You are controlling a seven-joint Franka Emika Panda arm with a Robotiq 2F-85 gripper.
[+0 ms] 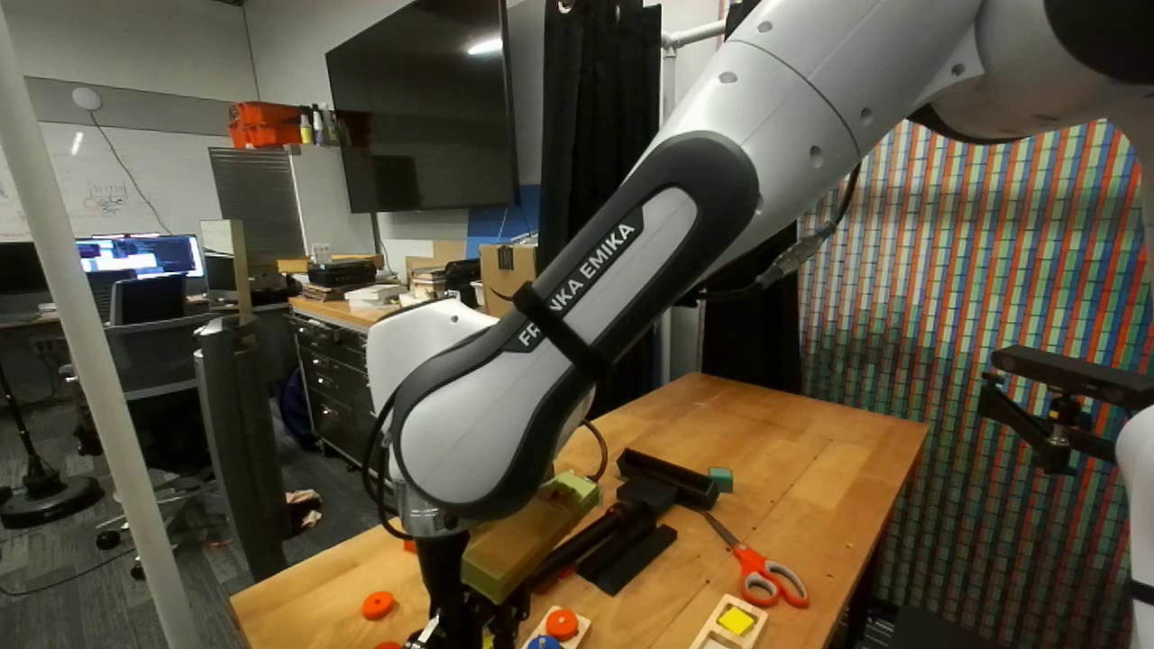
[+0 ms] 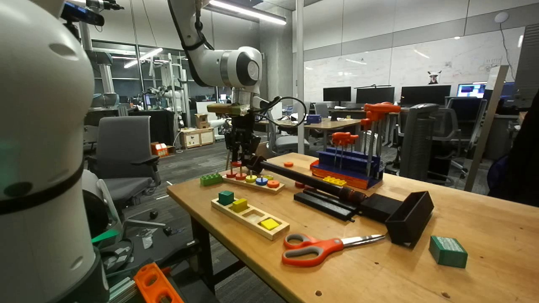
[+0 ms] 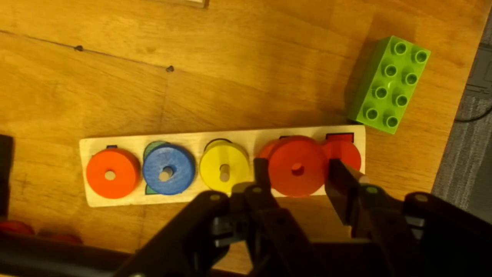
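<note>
A long wooden peg board [image 3: 184, 199] carries an orange disc [image 3: 112, 173], a blue disc [image 3: 169, 169], a yellow disc [image 3: 224, 166] and a red disc [image 3: 346, 154] at its right end. Above it my gripper is shut on a red ring [image 3: 296, 154] with a hole at its centre. Part of another red disc [image 3: 266, 150] peeks out from beneath that ring; the ring covers its peg. From the side, the held ring [image 2: 236, 164] appears just above the row of discs. In exterior view 1 the arm and the frame's lower edge hide the fingers.
Beside the board's right end lies a green brick [image 3: 389, 85]. A wooden shape tray [image 2: 247, 220], scissors [image 2: 316, 250] and a black tool [image 2: 313, 184] occupy the table nearby. A blue tool rack [image 2: 348, 164] stands behind. Bare tabletop lies between board and tray.
</note>
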